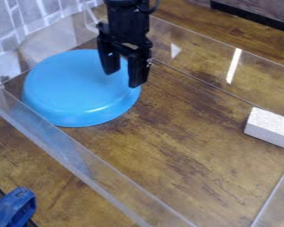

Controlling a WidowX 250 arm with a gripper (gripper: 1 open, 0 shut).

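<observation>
My black gripper (pixel 123 58) hangs from the top of the camera view, over the right part of a large light blue round object (pixel 67 93) that lies on the wooden floor at the left. The gripper stands open, its two fingers pointing down and spread apart, with nothing seen between them. Whether it touches the blue object I cannot tell.
A white block (pixel 270 126) lies at the right edge. A blue item (pixel 11 209) sits at the lower left. Clear panels border the wooden area (pixel 180 151), whose middle and lower right are bare. Crumpled white material (pixel 19 27) fills the upper left.
</observation>
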